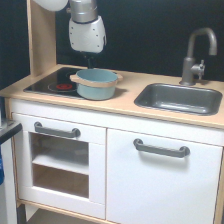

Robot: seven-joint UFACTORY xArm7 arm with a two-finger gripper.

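A blue-grey pot (96, 90) with tan handles stands upright at the right edge of the black stovetop (42, 87), partly over the wooden counter. Above it, the white hand of my gripper (89, 60) points down from the top of the view. Its fingers are dark against the dark wall, so their opening does not show. Whether they touch the pot is also unclear. The pot's inside is mostly out of sight.
To the right, a grey sink (180, 98) is set into the wooden counter, with a tall faucet (191, 62) behind it. Bare counter (128, 90) lies between pot and sink. Below are white cabinet doors with dark handles.
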